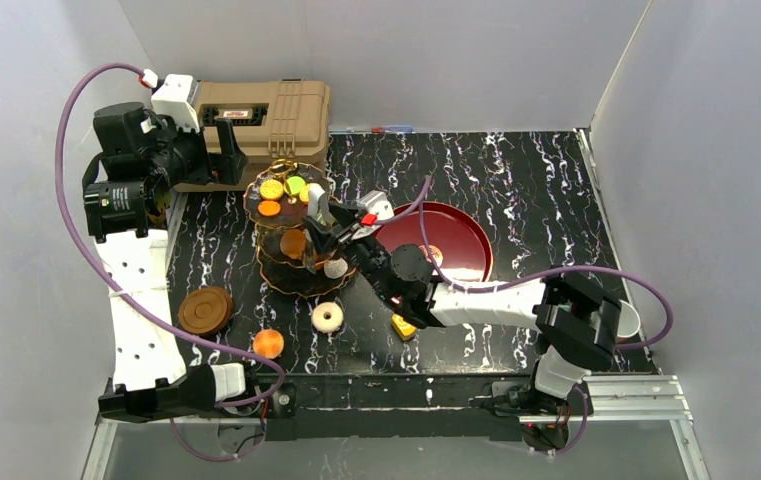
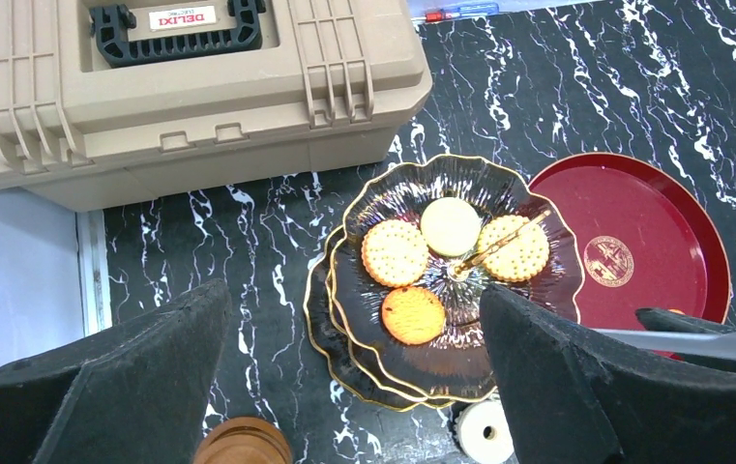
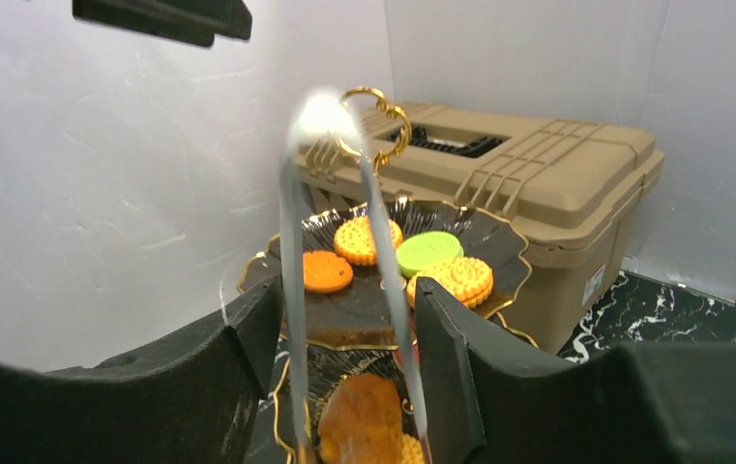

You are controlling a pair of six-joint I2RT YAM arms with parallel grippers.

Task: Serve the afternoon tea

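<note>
A tiered stand holds several round biscuits on its gold-rimmed top plate point(image 1: 314, 208). On the tier below lies an orange-brown bun point(image 3: 359, 416), and a pale round piece point(image 1: 336, 268) sits near the lower edge. My right gripper stands open, its fingers either side of clear tongs point(image 3: 292, 251). The tong arms reach down either side of the bun. At the back left, beside the tan case, my left gripper point(image 1: 226, 150) hangs open and empty. The left wrist view shows the plates beneath it.
A maroon tray point(image 1: 466, 225) lies right of the stand, partly under my right arm. Nearer the front are a brown lid point(image 1: 205, 311), an orange disc point(image 1: 268, 344), a white ring point(image 1: 327, 317) and a yellow piece point(image 1: 400, 327). Behind stands the tan case point(image 1: 301, 110).
</note>
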